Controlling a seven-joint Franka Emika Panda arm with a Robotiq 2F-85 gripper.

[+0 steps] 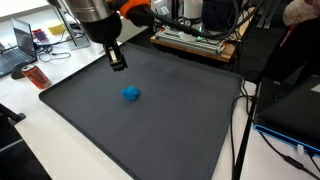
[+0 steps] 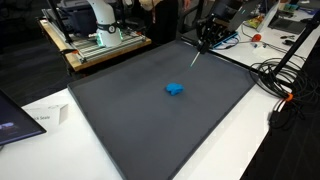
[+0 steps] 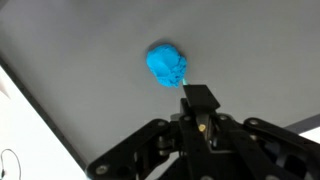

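Observation:
A crumpled blue thing, perhaps cloth (image 1: 130,93), lies on the grey mat, left of its middle in exterior view 1. In exterior view 2 the same blue bundle (image 2: 174,88) sits near the mat's centre. My gripper (image 1: 119,66) is above the mat, behind the bundle and apart from it. From its shut fingers a thin pale stick (image 2: 194,59) points downward. The wrist view has the blue bundle (image 3: 167,65) just beyond the black fingers (image 3: 200,97), with only a bit of the stick's tip showing between them.
A red can (image 1: 36,76) stands off the mat's left corner, close to a laptop (image 1: 15,50). Loose black cables (image 2: 287,85) lie beside the mat. Apart from the blue bundle, the mat (image 1: 165,125) is clear.

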